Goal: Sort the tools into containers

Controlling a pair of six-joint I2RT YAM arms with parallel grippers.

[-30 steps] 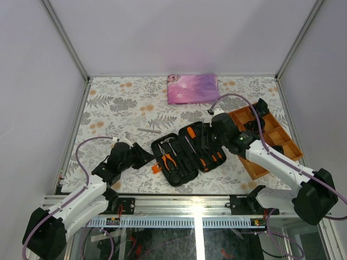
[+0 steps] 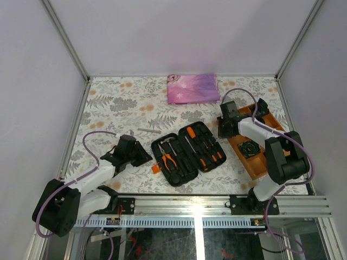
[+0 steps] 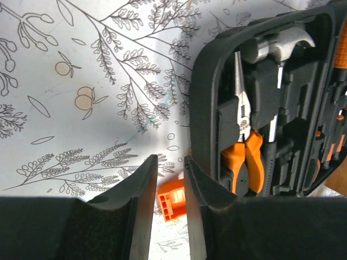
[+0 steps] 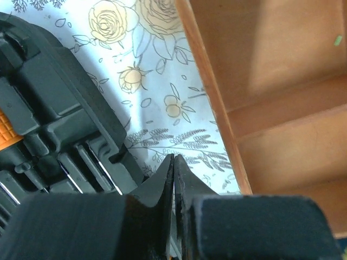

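Observation:
A black tool case [image 2: 179,181] lies open in mid-table, its two halves holding a hammer [image 3: 287,46], pliers [image 3: 243,122] with orange handles and several screwdrivers. Beside its left half rests a small orange piece [image 3: 172,199]. My left gripper is part open just left of the case, above and short of that piece, with empty space between its fingertips. Beside the brown compartment box [image 4: 217,116], my right gripper is shut on the edge of the case's right half. The box's compartments [image 4: 293,40] nearest this gripper look mostly empty.
A coil of dark cable [image 2: 249,149] and black items [image 2: 260,106] sit in the box. Behind the case are a pink-purple folded cloth [image 2: 192,89] and a pale thin bar [image 2: 149,130]. The table's back left is clear.
My right gripper has moved right, from over the case's right half to its edge beside the box. The left arm has shifted slightly, its gripper staying beside the case.

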